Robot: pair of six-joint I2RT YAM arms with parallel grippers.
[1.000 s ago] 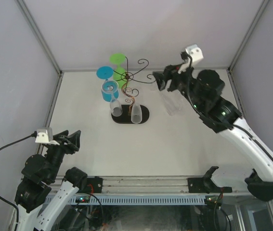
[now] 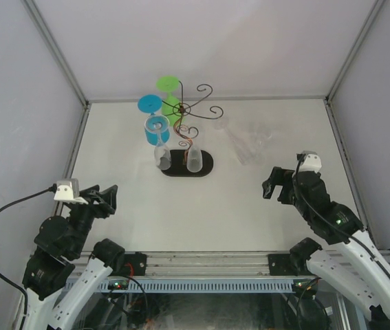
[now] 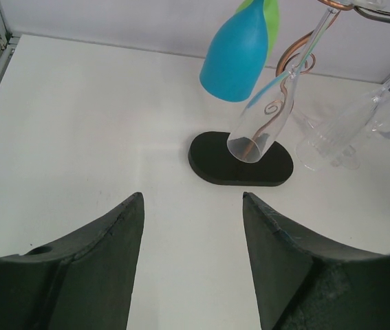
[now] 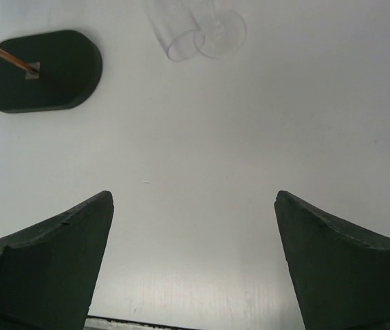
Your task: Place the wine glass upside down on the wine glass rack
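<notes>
The metal rack [image 2: 181, 110] stands on a black oval base [image 2: 170, 168]. Blue [image 2: 150, 104] and green [image 2: 169, 85] glasses hang upside down on it, along with clear glasses [image 2: 195, 159]. Faint clear glassware [image 2: 246, 144] is right of the rack; in the right wrist view a clear glass [image 4: 223, 36] is near the top. My left gripper [image 2: 104, 199] is at the front left, its fingers apart and empty. My right gripper [image 2: 274, 184] is at the right, front-right of the rack, open with nothing between its fingers.
The white table [image 2: 229, 220] is bare across its front and left parts. Grey walls and metal rails bound it at the back and sides, with a metal edge at the front.
My right arm has drawn back from over the clear glassware toward the front right and down. The left arm has barely moved.
</notes>
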